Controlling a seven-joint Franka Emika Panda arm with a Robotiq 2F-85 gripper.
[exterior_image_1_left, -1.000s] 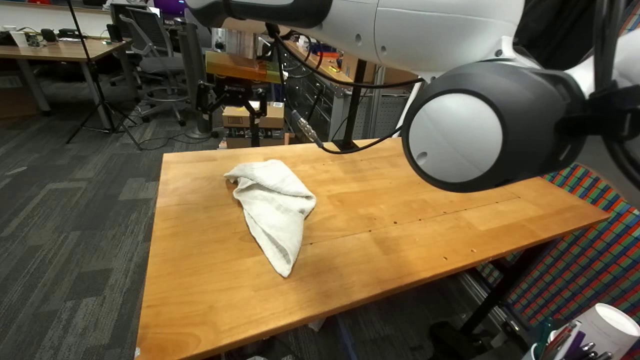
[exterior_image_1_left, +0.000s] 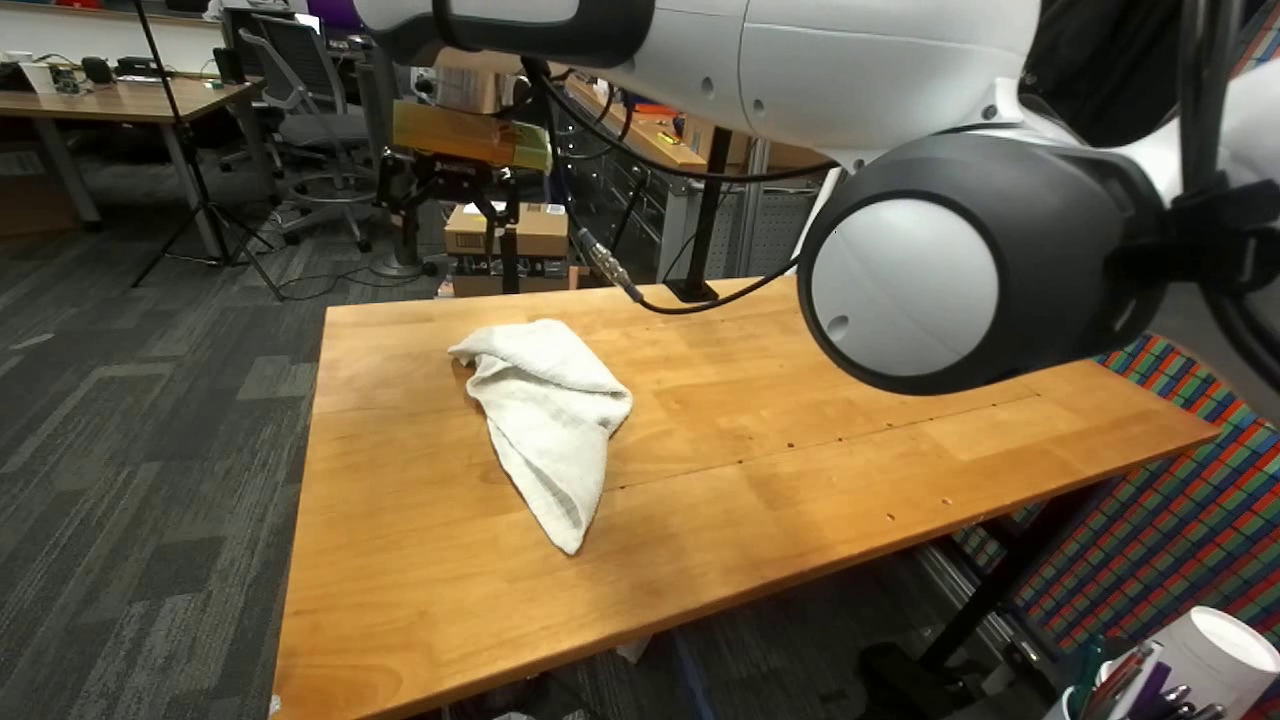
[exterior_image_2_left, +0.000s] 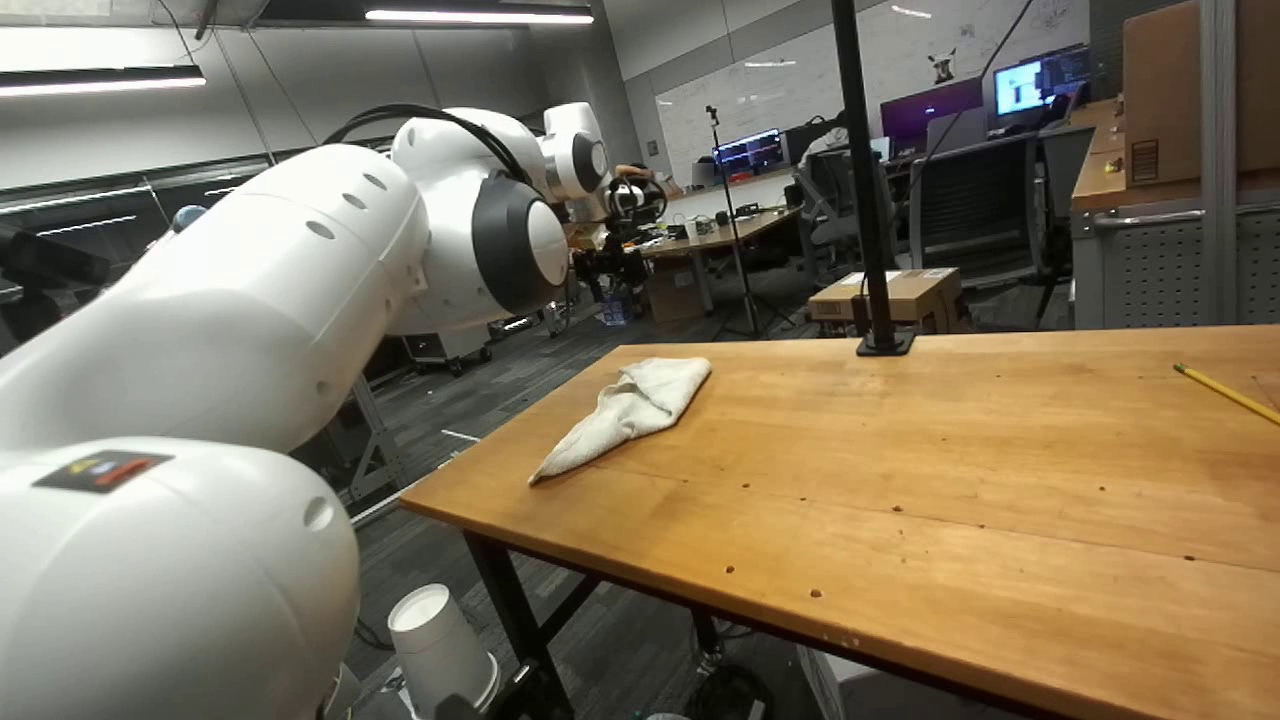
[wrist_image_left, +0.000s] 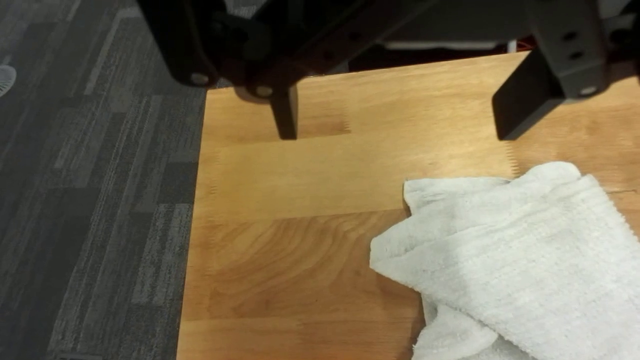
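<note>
A crumpled white cloth (exterior_image_1_left: 546, 408) lies folded over itself on the left part of the wooden table, one corner pointing toward the near edge. In exterior view 2 the same cloth (exterior_image_2_left: 636, 408) rests near the table's left end. The wrist view has the cloth (wrist_image_left: 528, 258) at lower right. My gripper is open there, its two dark fingertips wide apart with only bare tabletop visible behind the gap. It hangs above the table, clear of the cloth. In exterior view 1 the gripper (exterior_image_1_left: 450, 192) appears beyond the cloth, high up.
The wooden table (exterior_image_1_left: 768, 516) is mostly bare, with free room right of the cloth. A black post (exterior_image_2_left: 876, 180) stands at one edge, and a yellow pencil (exterior_image_2_left: 1226, 394) lies far right in exterior view 2. A cable (exterior_image_1_left: 732, 300) dangles from the arm.
In exterior view 1 the gripper and forearm have shifted slightly left, and the elbow sits a little lower. The cloth has not moved.
</note>
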